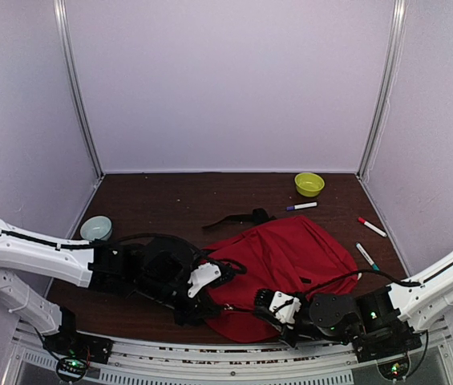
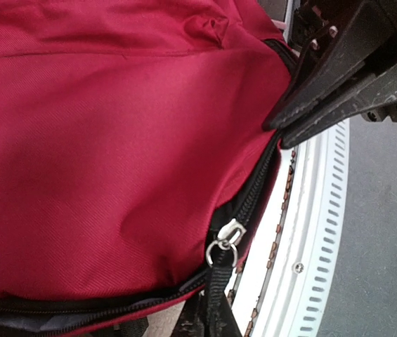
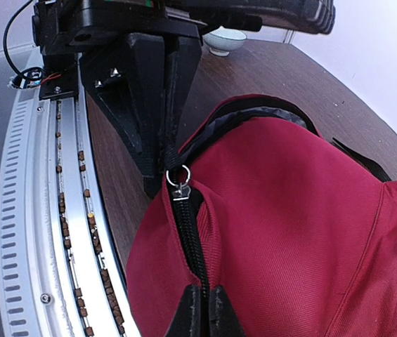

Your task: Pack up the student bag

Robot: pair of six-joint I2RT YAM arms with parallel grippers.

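The red bag (image 1: 290, 257) lies flat across the table's front middle. At its front edge, my left gripper is shut on the black zipper pull (image 2: 217, 281), which hangs by a ring from the silver slider (image 2: 231, 230). Behind that slider the zipper gapes, showing a dark lining (image 2: 50, 319); on the other side its teeth run together toward my right gripper. That one is shut on the bag's edge along the zipper (image 3: 191, 235). In the top view both grippers sit close together, fingertips partly hidden by the arms.
A yellow-green bowl (image 1: 309, 184) and a purple-capped marker (image 1: 301, 206) lie behind the bag. Right of it are a red-capped marker (image 1: 372, 227) and a teal-capped marker (image 1: 367, 257). A pale bowl (image 1: 96, 228) stands at the left. The back left of the table is clear.
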